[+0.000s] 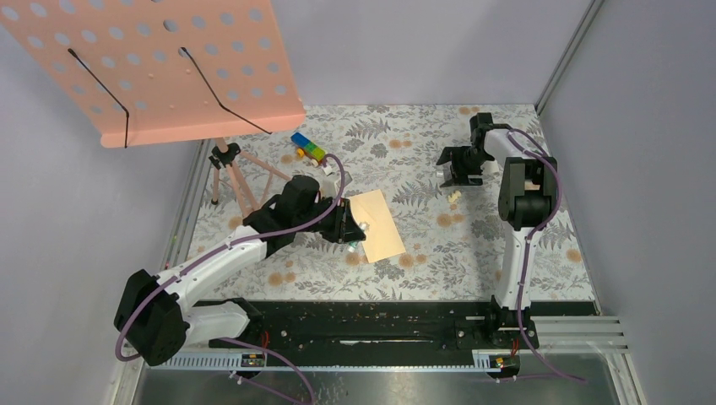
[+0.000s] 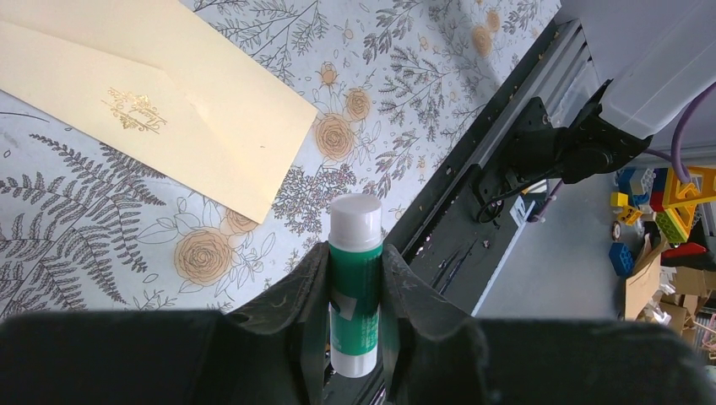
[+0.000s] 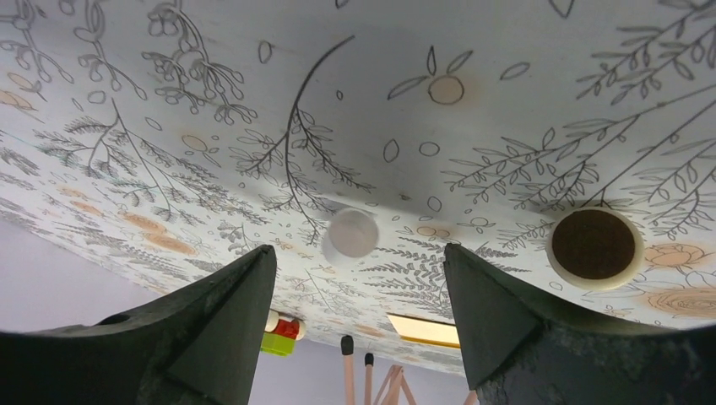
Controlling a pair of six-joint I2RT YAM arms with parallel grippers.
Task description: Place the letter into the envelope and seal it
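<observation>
A cream envelope (image 1: 384,232) with a gold ornament lies on the floral tabletop; in the left wrist view the envelope (image 2: 211,160) is at upper left, clear of the fingers. No separate letter can be made out. My left gripper is shut on a green-and-white glue stick (image 2: 355,316), its white end pointing up in that view. At the right of the table, my right gripper (image 1: 442,168) stands open. Between its fingers, a small white round piece (image 3: 352,234) shows, with the fingertips apart from it.
Near the right gripper is a round piece with a dark brown face (image 3: 595,245). Toy blocks (image 1: 307,145) lie at the back left, beside the tripod legs (image 1: 240,181) under a pink perforated board (image 1: 169,67). The table's middle is taken up by the envelope.
</observation>
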